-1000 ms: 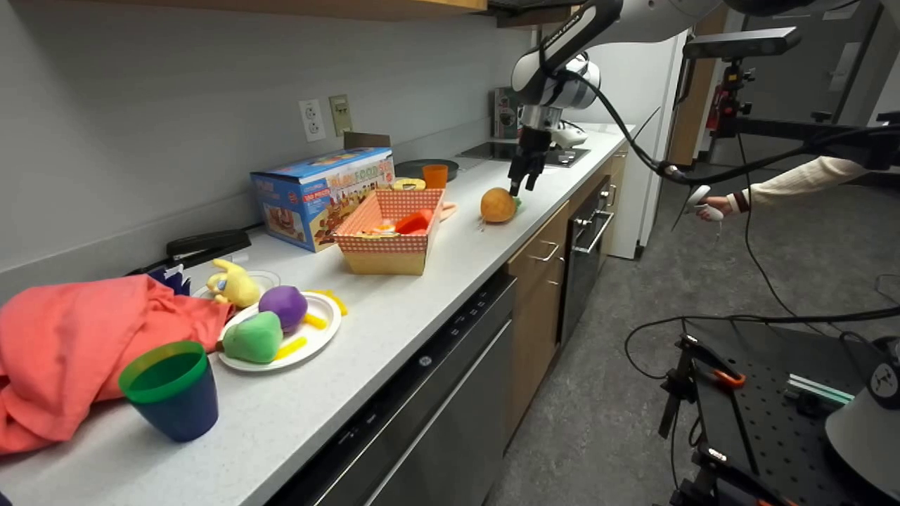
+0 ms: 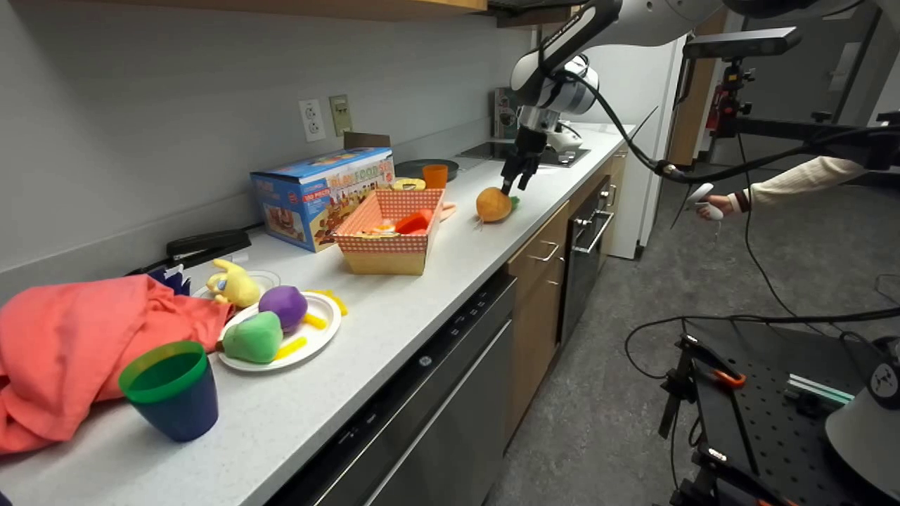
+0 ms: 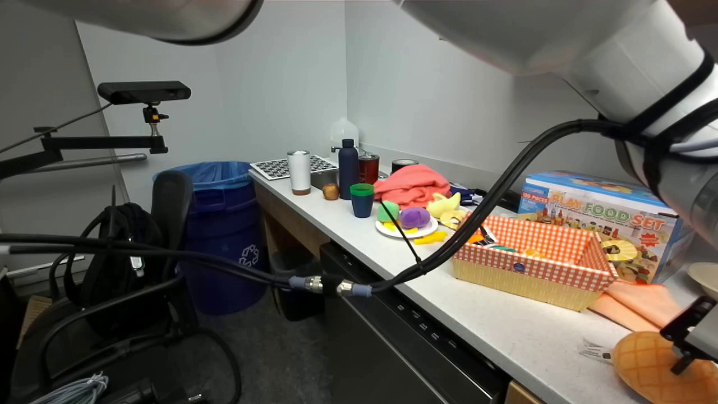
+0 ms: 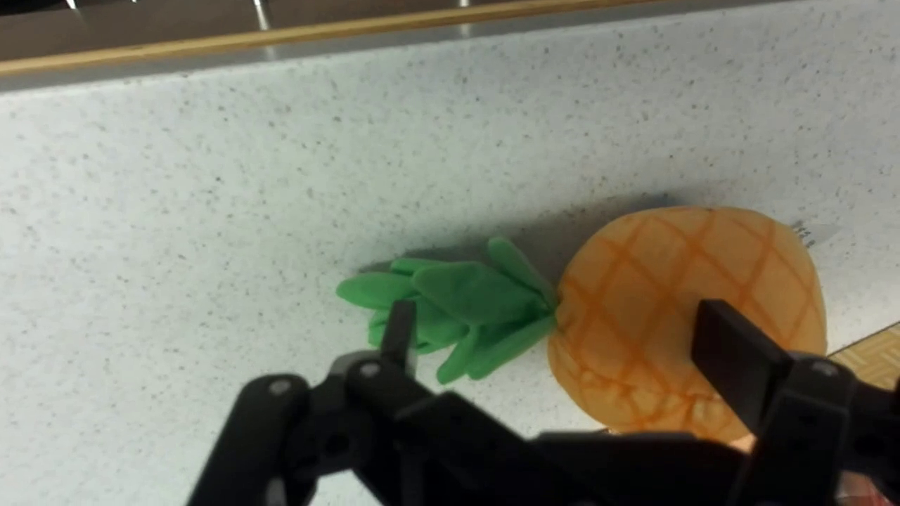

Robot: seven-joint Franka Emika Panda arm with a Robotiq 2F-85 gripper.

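An orange plush pineapple [image 4: 675, 278] with green leaves [image 4: 481, 312] lies on its side on the white counter. My gripper is open above it: in the wrist view one finger overlaps the leaves, while the other overlaps the orange body. In exterior view 1 the gripper [image 2: 515, 185] points down by the leafy end of the pineapple [image 2: 493, 204]. The second exterior view crops both the pineapple [image 3: 636, 363] and the gripper at its right edge. Whether a finger touches the plush cannot be told.
Nearby stands a checkered basket [image 2: 384, 263] holding play food, with a Play Food Set box [image 2: 316, 198] behind it. A plate [image 2: 325, 333] of toy food, a green-rimmed cup [image 2: 173, 392] and a coral cloth [image 2: 93, 337] occupy the near counter. The front counter strip beside the basket is clear.
In exterior view 1, my gripper has shifted slightly left, toward the basket side. The pineapple has also moved slightly left, its body still resting on the counter.
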